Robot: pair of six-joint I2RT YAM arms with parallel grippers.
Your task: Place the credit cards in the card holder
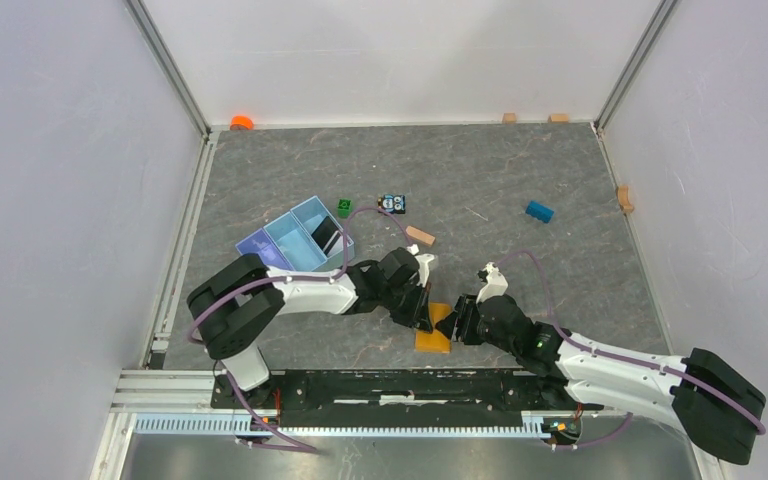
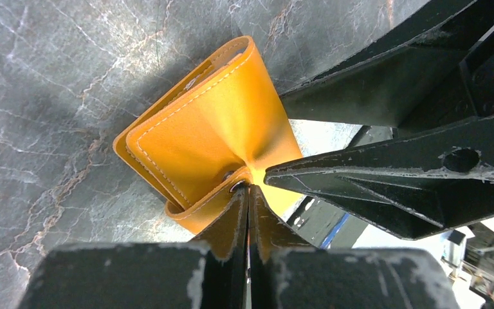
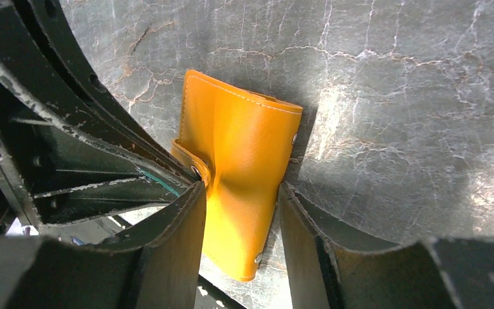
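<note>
An orange leather card holder [image 1: 433,341] lies folded on the grey table near the front edge, between my two grippers. In the left wrist view its strap with a snap [image 2: 238,183] crosses the front; a pale edge shows inside the fold. My left gripper is shut with its fingertips on that strap. My right gripper stands open, one finger [image 3: 196,209] on each side of the holder's body. No credit card can be clearly made out; cards inside the holder would be hidden.
A blue compartment box [image 1: 286,238] with a dark item inside stands at the left. Behind the arms lie a wooden block [image 1: 420,236], a green block [image 1: 344,207], a small dark patterned item [image 1: 392,204] and a blue brick [image 1: 539,211]. The back of the table is mostly clear.
</note>
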